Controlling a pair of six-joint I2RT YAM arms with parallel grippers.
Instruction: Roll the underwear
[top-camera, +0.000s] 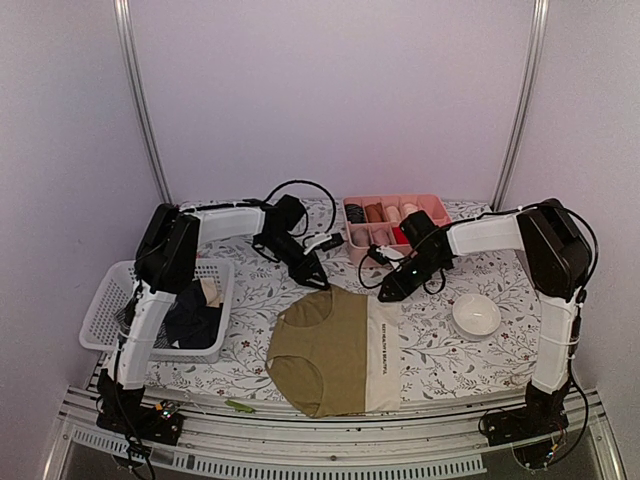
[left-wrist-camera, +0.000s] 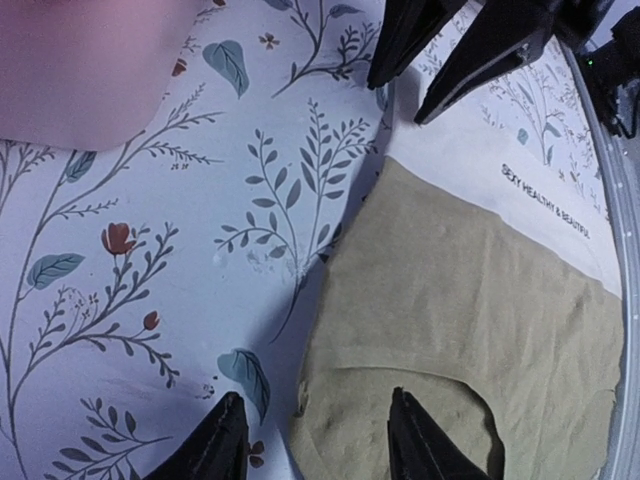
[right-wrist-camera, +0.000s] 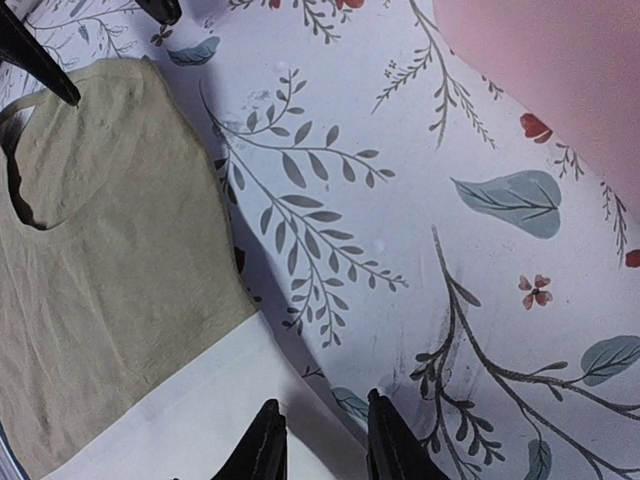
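Observation:
Olive underwear (top-camera: 325, 355) with a white printed waistband (top-camera: 383, 365) lies flat on the floral table at front centre, waistband to the right. My left gripper (top-camera: 315, 280) hangs over the upper left corner of the olive cloth; in its wrist view its fingers (left-wrist-camera: 228, 445) stand apart with nothing visibly held. My right gripper (top-camera: 391, 292) hangs over the top of the waistband; in the right wrist view its fingers (right-wrist-camera: 268, 440) are apart above the white fabric's edge.
A pink divided box (top-camera: 395, 205) of rolled items stands behind the grippers. A white basket (top-camera: 100, 310) with dark cloth is at left, a white bowl (top-camera: 476, 315) at right. A small green object (top-camera: 239, 406) lies at the front edge.

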